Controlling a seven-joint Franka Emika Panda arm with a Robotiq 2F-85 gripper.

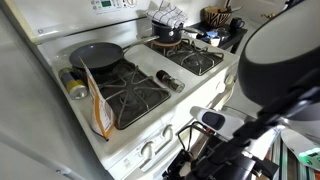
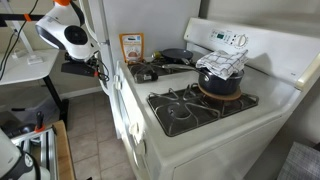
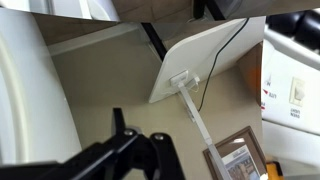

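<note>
On the white stove [image 1: 145, 62] sits a dark frying pan [image 1: 95, 55] at the back left. A can [image 1: 72, 83] and an upright orange-and-white bag [image 1: 98, 105] stand along its left side. A small dark-capped jar [image 1: 170, 80] lies between the burners. A dark pot [image 2: 218, 86] with a striped cloth [image 2: 222, 63] over it rests on a round wooden board [image 2: 222, 98]. My gripper [image 2: 102, 72] is open, in front of the stove and away from these things. Nothing shows in its dark fingers [image 3: 122, 140] in the wrist view, which faces the room.
A patterned bowl with utensils [image 1: 216, 17] stands at the back right. The stove's front edge and knobs [image 1: 147, 150] lie near my arm. A white tabletop [image 3: 200, 55] and a leaning framed picture [image 3: 238, 160] appear across the room. Floor [image 2: 95, 140] is clear before the stove.
</note>
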